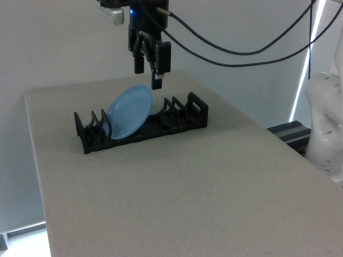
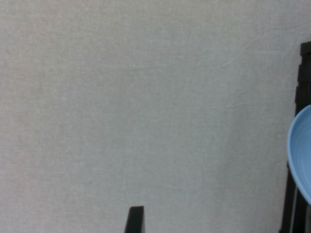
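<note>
A blue plate (image 1: 128,111) leans tilted in a black dish rack (image 1: 150,128) on the cloth-covered table (image 1: 187,203). My gripper (image 1: 148,74) hangs in the air above and behind the rack's right part, near the plate's top, open with nothing between its fingers. In the wrist view the plate (image 2: 300,150) and the rack (image 2: 303,77) show at the right edge, and one dark fingertip (image 2: 136,213) shows at the bottom over bare cloth.
The table's front and middle are clear. A wall stands behind the table. A white robot body (image 1: 324,123) is beyond the right edge, and cables loop from the wrist to the right.
</note>
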